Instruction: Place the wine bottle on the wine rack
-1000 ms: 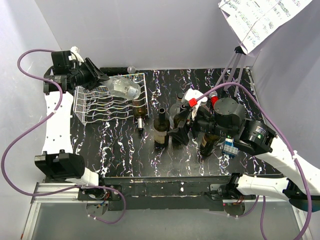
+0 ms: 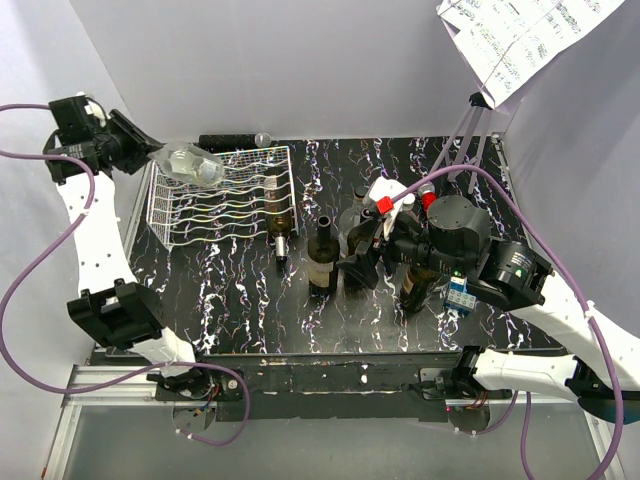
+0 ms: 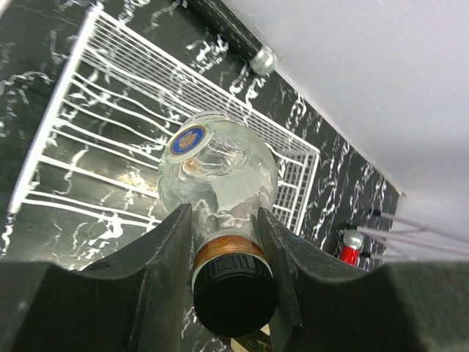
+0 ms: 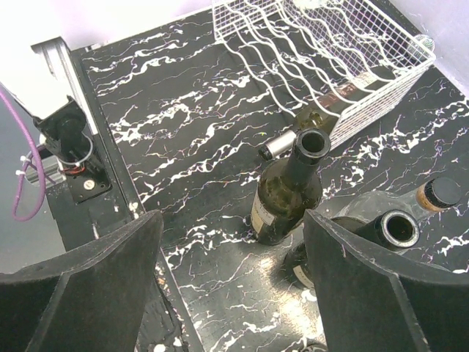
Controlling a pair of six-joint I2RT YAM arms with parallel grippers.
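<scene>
A clear glass bottle [image 2: 197, 166] with a black cap hangs in the air over the left part of the white wire wine rack [image 2: 165, 238]. My left gripper is shut on its neck, and in the left wrist view the bottle's base [image 3: 220, 158] points away over the rack's wires. A dark bottle [image 2: 277, 215] lies in the rack's right side, its neck sticking out at the front. On the right, my right gripper stands open above the table, nothing between its fingers; a dark upright bottle [image 4: 284, 194] is beyond them.
Several more bottles stand around and under the right arm, including a dark one [image 2: 322, 258] near the middle. A black microphone [image 2: 228, 141] lies behind the rack. A tripod [image 2: 470, 140] stands at the back right. Table in front of the rack is bare.
My left gripper has moved left and slightly up in the top view, carrying the clear bottle from over the rack's right half to its left half. The right arm stays where it was.
</scene>
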